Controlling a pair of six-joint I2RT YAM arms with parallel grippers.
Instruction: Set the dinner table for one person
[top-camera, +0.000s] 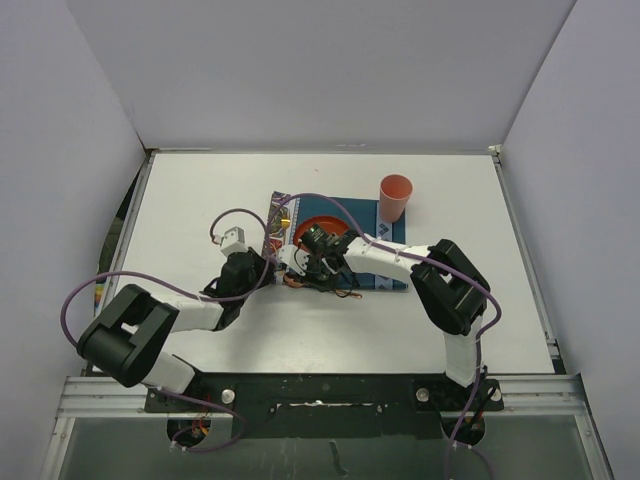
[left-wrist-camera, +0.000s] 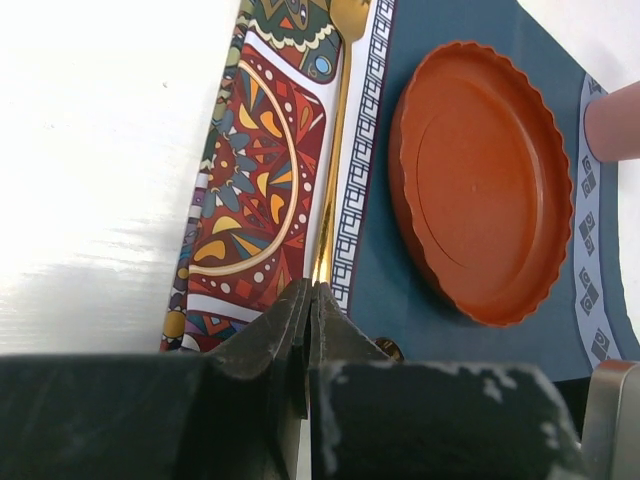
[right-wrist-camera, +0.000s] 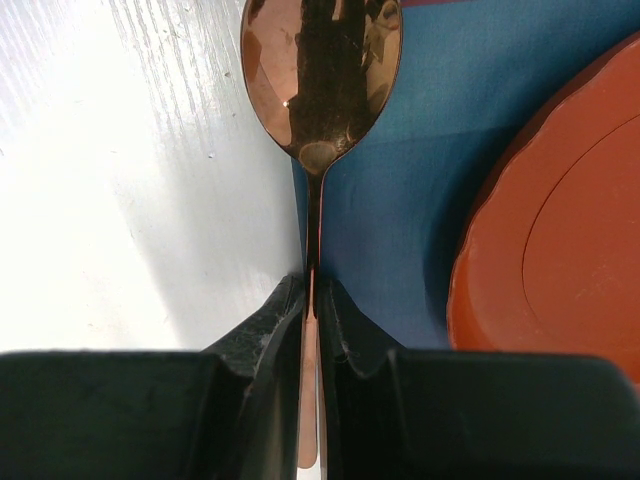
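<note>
A copper spoon (right-wrist-camera: 314, 215) is clasped partway along its handle by my right gripper, at the near edge of the blue placemat (right-wrist-camera: 390, 230). My left gripper is shut, its tips beside the lower end of a gold fork (left-wrist-camera: 335, 170); nothing clearly shows between them. That fork lies lengthwise at the right side of a folded patterned napkin (left-wrist-camera: 262, 190), on the mat's left part. An orange-red plate (left-wrist-camera: 485, 190) rests on the mat, partly covered by my right arm from above. A pink cup (top-camera: 395, 198) stands at the mat's far right corner.
White table (top-camera: 200, 200) lies bare to the left of the mat and in front of it. Both grippers are close together near the mat's front left corner. Walls (top-camera: 320, 80) enclose the table at the back and sides.
</note>
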